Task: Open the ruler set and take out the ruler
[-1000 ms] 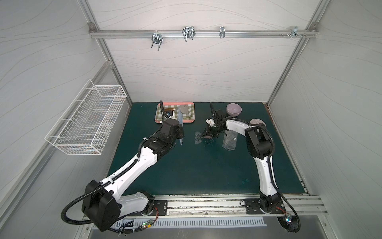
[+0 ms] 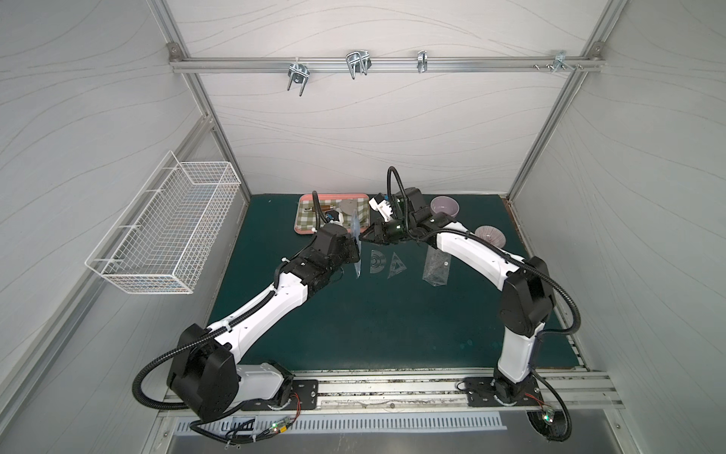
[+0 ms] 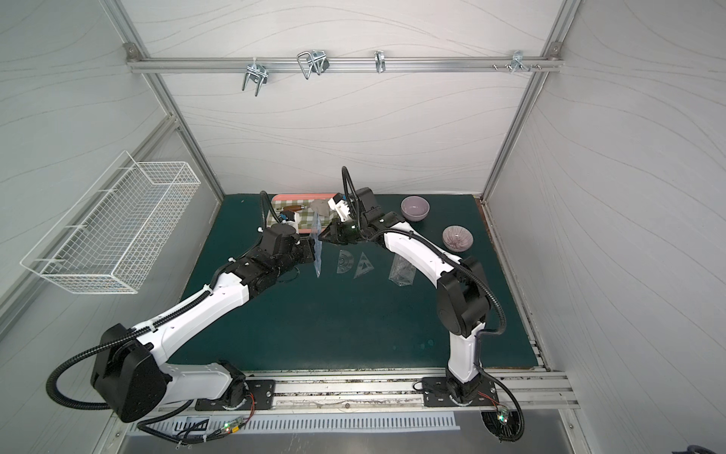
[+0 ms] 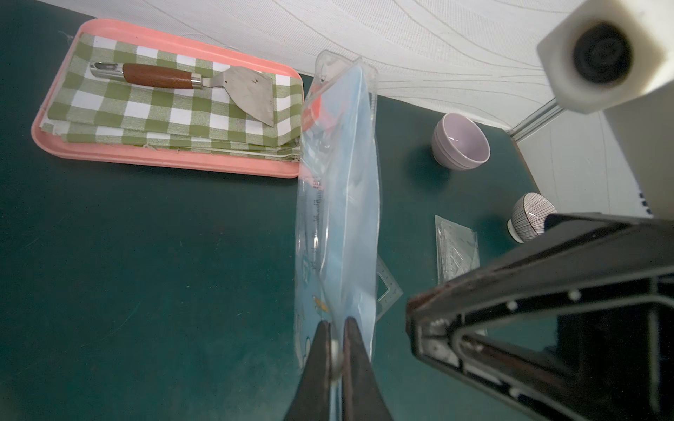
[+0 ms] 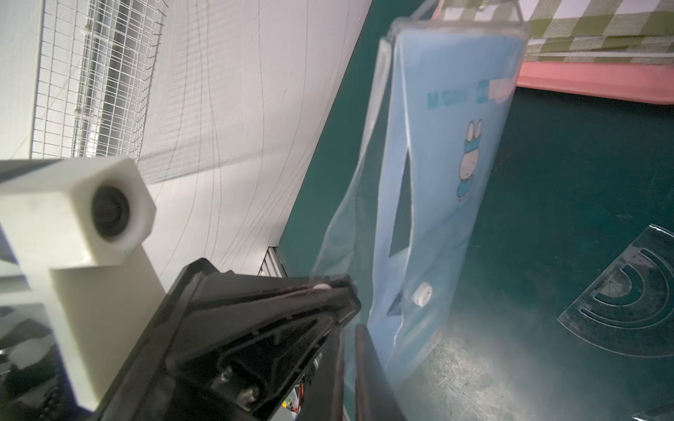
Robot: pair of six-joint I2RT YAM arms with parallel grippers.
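Note:
The light-blue ruler set pouch stands upright between my grippers, with a clear sleeve, a rabbit print and a white snap in the right wrist view. My left gripper is shut on the pouch's lower part. My right gripper is shut at the pouch's other side, on its clear plastic. Rulers inside show faintly through the plastic. A clear protractor point(image 5: 625, 294) and a set square point(image 2: 396, 265) lie on the mat.
A pink tray point(image 4: 168, 161) with checked cloths and a spatula point(image 4: 161, 75) is behind. Bowls point(image 4: 460, 140) and a clear plastic item point(image 2: 435, 268) are at the right; a wire basket point(image 2: 166, 227) is at left. The front mat is clear.
My right gripper has risen from beside the set square and moved left to the pouch. The left arm has shifted slightly right with the pouch.

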